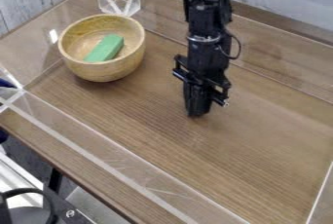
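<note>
My gripper (196,103) hangs over the middle of the wooden table, its tip low near the surface; it looks shut, with nothing visible held, though the dark fingers are hard to make out. To its left, a light wooden bowl (129,68) holds a green block (104,50).
A white rabbit-ear-shaped object (117,4) lies behind the bowl. The table (235,160) is clear to the right and in front. Dark cables are at the lower left edge, and a blue item shows at the left edge.
</note>
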